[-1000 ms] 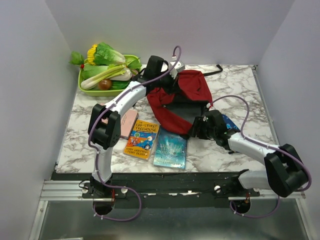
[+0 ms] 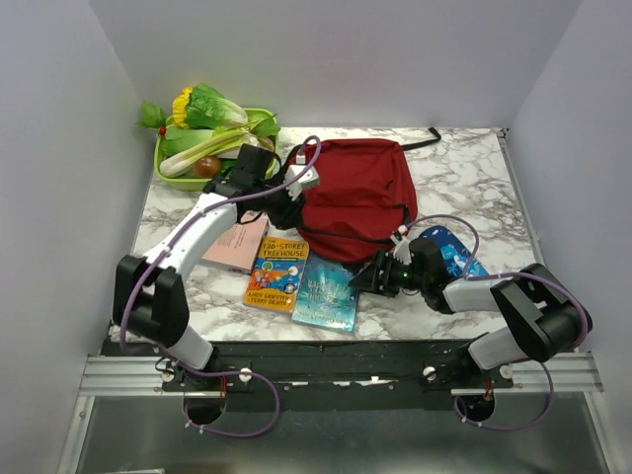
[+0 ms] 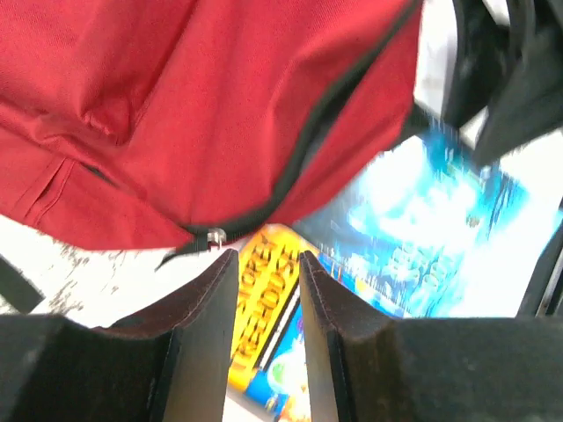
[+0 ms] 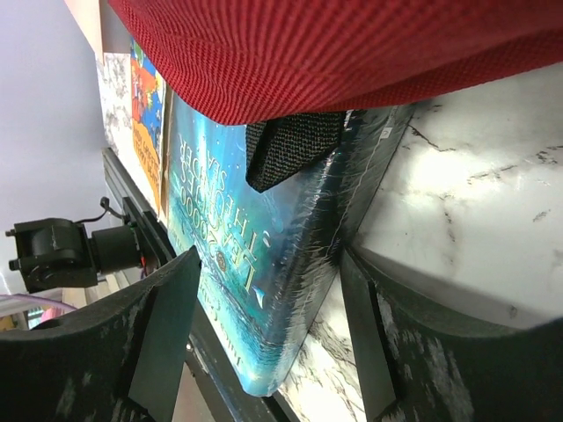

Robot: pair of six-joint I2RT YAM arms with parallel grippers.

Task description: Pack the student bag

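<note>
The red bag (image 2: 357,188) lies on the marble table, its front edge with a black zip sagging down and the opening mostly closed. My left gripper (image 2: 294,219) is over the bag's left front corner; in the left wrist view its fingertips (image 3: 230,264) stand apart with nothing between them. The teal book (image 2: 328,294) lies in front of the bag, its upper end under the red bag. My right gripper is part open at that book's right edge, one finger over the cover and the other by the spine; grip is not evident.
A yellow treehouse book (image 2: 276,274) and a pink book (image 2: 237,245) lie left of the teal one. At the back left stands a green basket (image 2: 212,184) of vegetables. A blue patterned item (image 2: 456,252) is partly behind the right arm. Table at right rear is clear.
My left gripper came down and leftward from the bag's rear, and the bag's dark opening folded closed. My right gripper lowered and moved left to the teal book, which shifted slightly left.
</note>
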